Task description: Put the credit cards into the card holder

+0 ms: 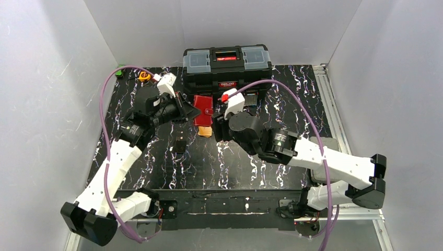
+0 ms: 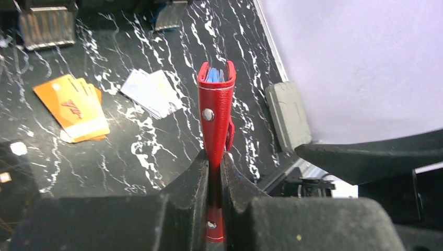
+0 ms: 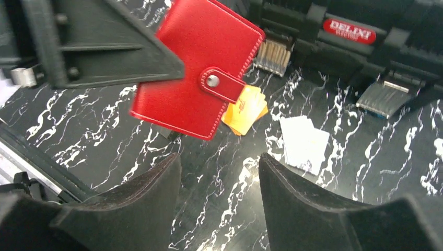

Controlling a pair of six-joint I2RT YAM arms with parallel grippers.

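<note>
My left gripper is shut on the red card holder [image 2: 215, 110], which hangs above the table. Blue card edges [image 2: 213, 75] show inside the holder's open end. The holder's snap strap [image 3: 222, 83] faces my right gripper, which stands open and apart from it with nothing between its fingers. On the table lie a fanned stack of orange cards [image 2: 73, 107] and some white cards [image 2: 151, 93]. From the top, the orange stack [image 1: 205, 131] shows in front of the holder, while the white cards are hidden by my right arm.
A black toolbox [image 1: 227, 70] stands at the back. A small dark object [image 1: 180, 146] lies left of the front middle, and an orange tape measure is at the back left. The table's front middle is clear.
</note>
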